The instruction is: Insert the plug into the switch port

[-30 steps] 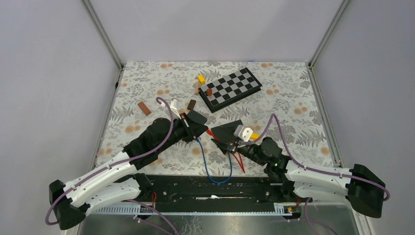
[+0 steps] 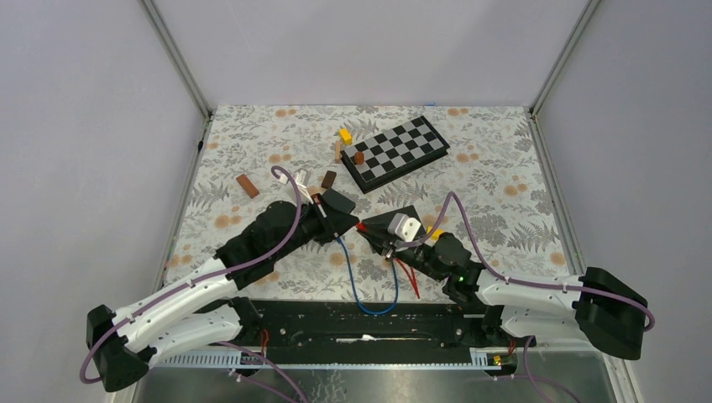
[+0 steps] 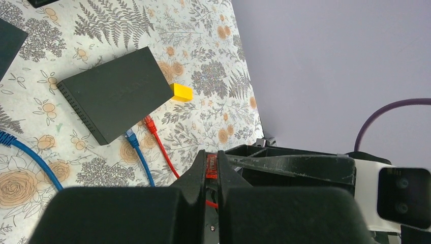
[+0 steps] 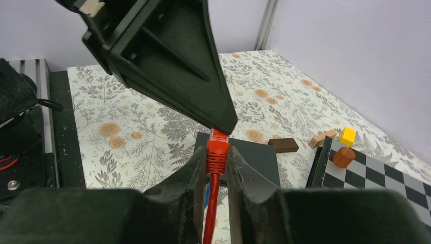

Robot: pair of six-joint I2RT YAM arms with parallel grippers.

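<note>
My left gripper is shut, with a red plug point(image 4: 217, 156) at its fingertips. In the right wrist view my right gripper's fingertips lie around that plug's body, just below the left gripper's tip; whether they grip it I cannot tell. A red cable hangs down from the plug. The black switch point(image 3: 114, 94) lies on the table, with a blue plug point(image 3: 131, 138) and another red plug point(image 3: 150, 123) at its edge.
The checkerboard point(image 2: 395, 155) stands at the back, with small blocks point(image 2: 345, 135) beside it. A yellow block point(image 3: 181, 92) touches the switch. Blue cable loops at the front. The table's right part is clear.
Over the last second my right gripper has moved left toward the left gripper and the red plug. The left arm has shifted only slightly.
</note>
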